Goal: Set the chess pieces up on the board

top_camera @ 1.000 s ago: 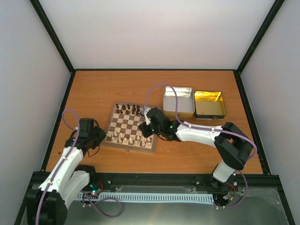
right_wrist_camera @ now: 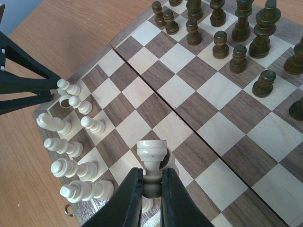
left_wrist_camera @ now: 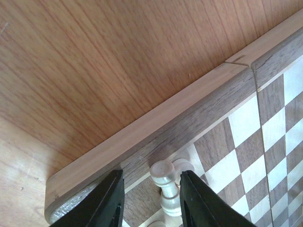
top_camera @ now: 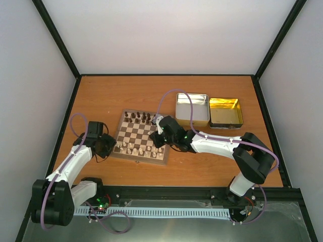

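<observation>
The chessboard (top_camera: 132, 131) carries dark pieces at the back and white pieces at the front. My right gripper is shut on a white piece (right_wrist_camera: 152, 150), held over the board's right part, with other white pieces partly hidden behind it. My left gripper is part open at the board's left front corner, a white piece (left_wrist_camera: 165, 184) standing between or just beyond its fingertips, not visibly gripped. In the right wrist view the dark pieces (right_wrist_camera: 263, 33) stand in rows, and several white pieces (right_wrist_camera: 75, 170) stand along the near edge.
A silver tin (top_camera: 192, 107) and a gold tin (top_camera: 225, 112) sit behind my right arm at the back right. The wooden table (top_camera: 101, 96) is clear behind and left of the board.
My left arm has moved forward, toward the back of the table, at the board's left edge. The right arm has barely moved.
</observation>
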